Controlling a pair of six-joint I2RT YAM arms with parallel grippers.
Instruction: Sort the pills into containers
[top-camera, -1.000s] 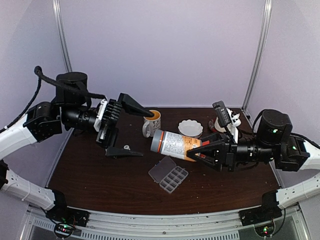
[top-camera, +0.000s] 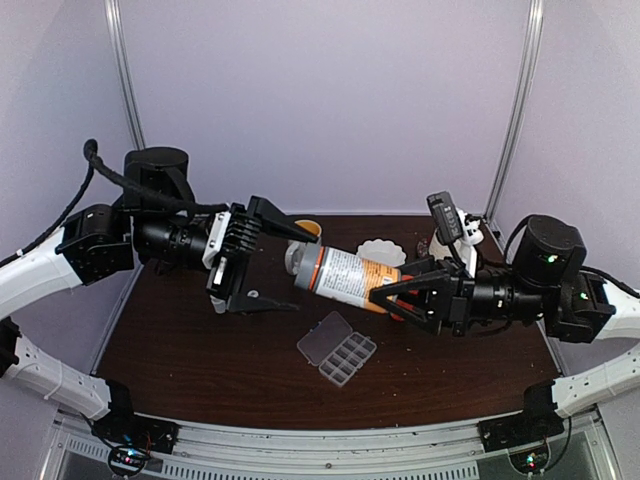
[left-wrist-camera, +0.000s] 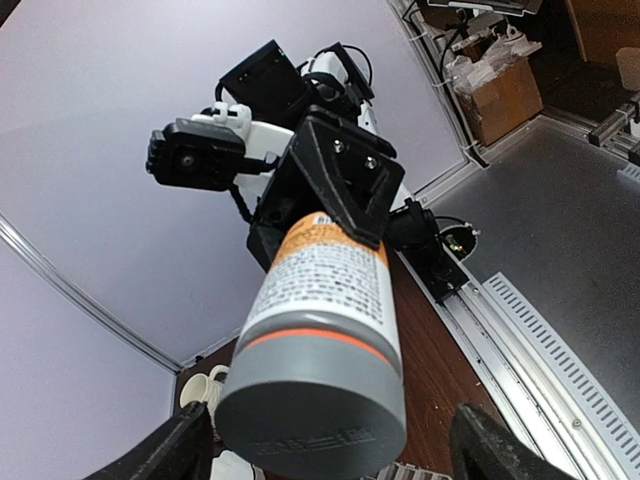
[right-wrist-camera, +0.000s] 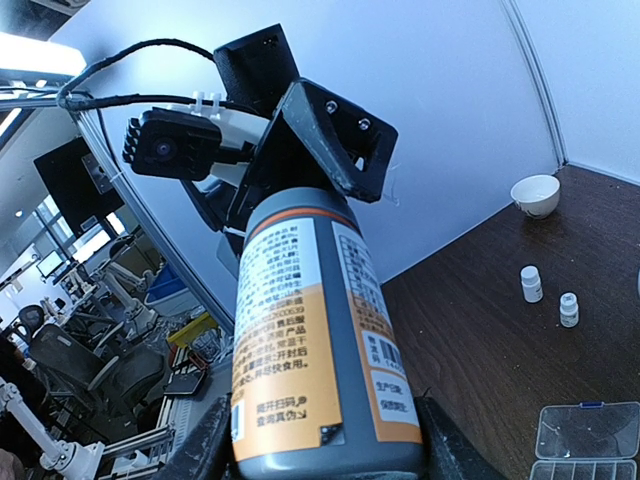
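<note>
A grey bottle with an orange and white label (top-camera: 345, 275) is held tilted above the table, its capped end pointing left. My right gripper (top-camera: 395, 300) is shut on its label end. Around the grey cap (left-wrist-camera: 310, 410) at the other end stands my left gripper (top-camera: 308, 272), open, with gaps between cap and fingers in the left wrist view. Below lies a clear pill box (top-camera: 347, 358), lid folded back; its compartments look empty from above. Two small white bottles (right-wrist-camera: 531, 284) stand on the table in the right wrist view. No loose pills can be made out.
A patterned mug (top-camera: 310, 228) is partly hidden behind the left gripper and bottle. The white scalloped dish (top-camera: 382, 250) sits at the back middle. A white bowl (right-wrist-camera: 537, 194) shows in the right wrist view. The table's front (top-camera: 240, 385) is clear.
My left gripper has moved right, bringing its open fingers around the capped end. The bottle in my right gripper has shifted slightly left and up.
</note>
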